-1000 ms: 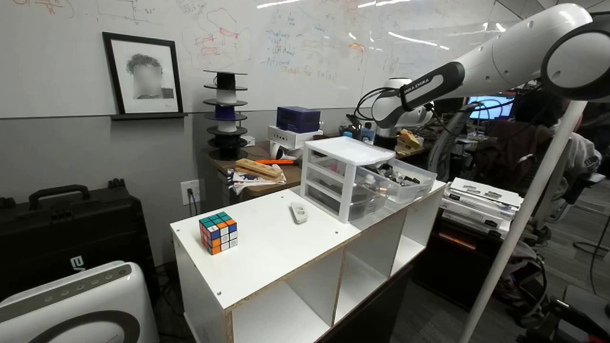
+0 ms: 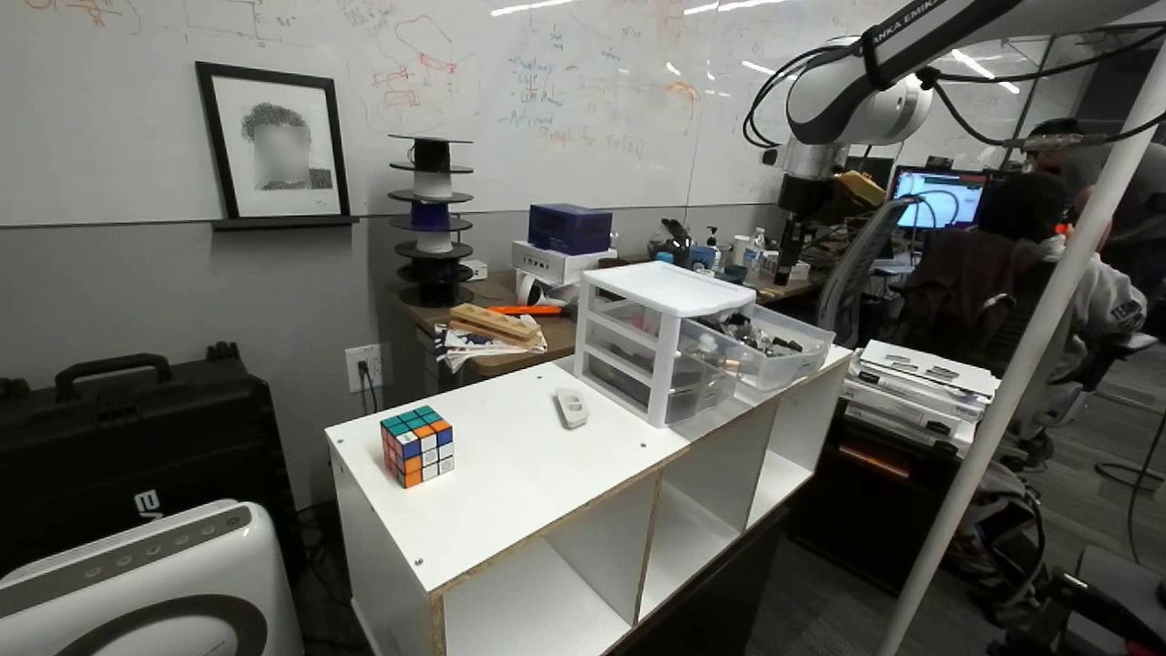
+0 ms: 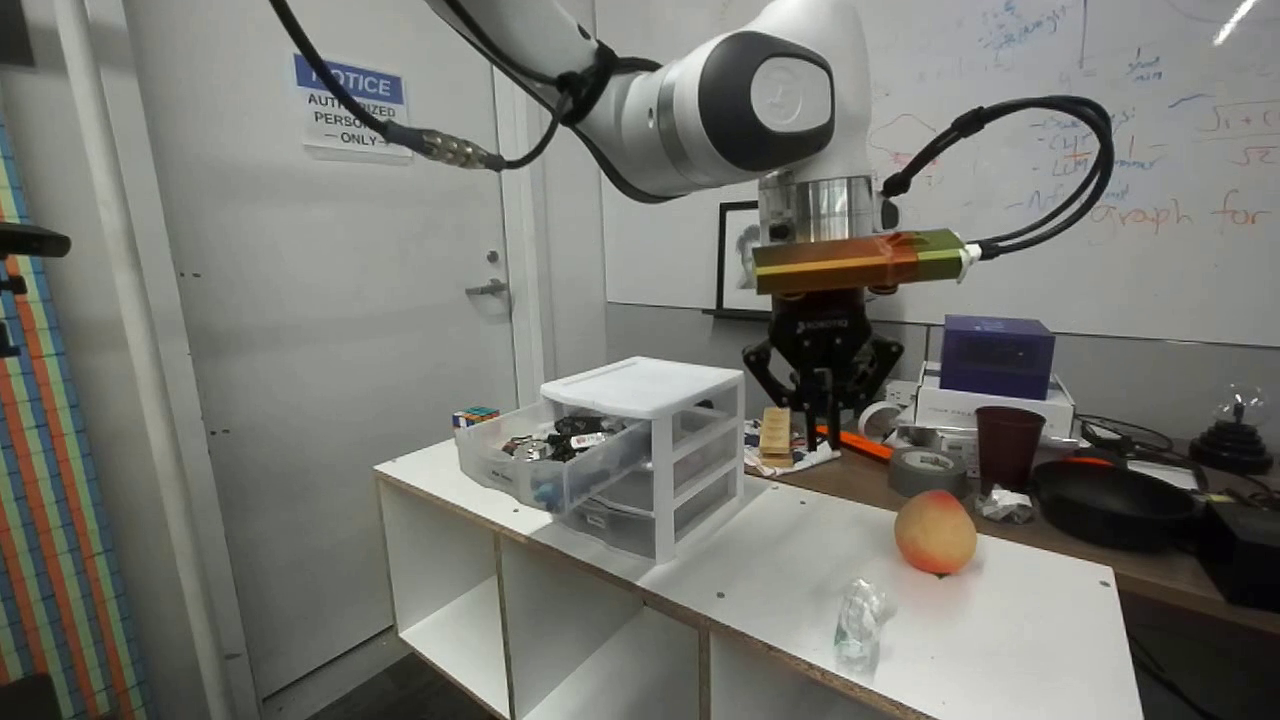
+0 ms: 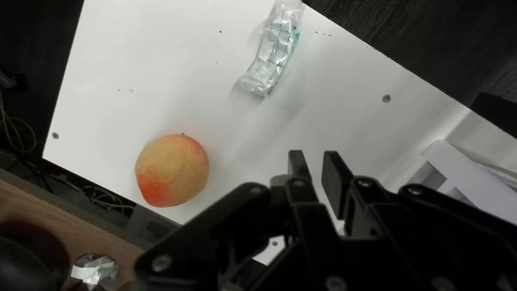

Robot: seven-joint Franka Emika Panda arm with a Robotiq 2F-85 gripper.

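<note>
My gripper (image 3: 819,442) hangs above the white cabinet top, pointing down, clear of the things on it. In the wrist view its two fingers stand close together with a narrow gap; I cannot make out anything held there. A yellow-red peach (image 4: 172,169) rests on the white surface, left of the fingers in that view. Farther up lies a crinkled clear plastic packet (image 4: 274,53); the other side view also shows the peach (image 3: 936,533) and the packet (image 3: 860,624), both apart from the gripper.
A white drawer unit (image 2: 683,286) stands mid-cabinet, its top drawer (image 2: 782,348) pulled out and full of small items. A Rubik's cube (image 2: 417,446) and a small white device (image 2: 570,406) sit beyond it. Bare surface surrounds the peach. A cluttered desk (image 3: 846,474) adjoins.
In exterior view 1 the arm has risen and shifted right; the gripper now shows in front of the desk. The cube, device and drawers have not moved.
</note>
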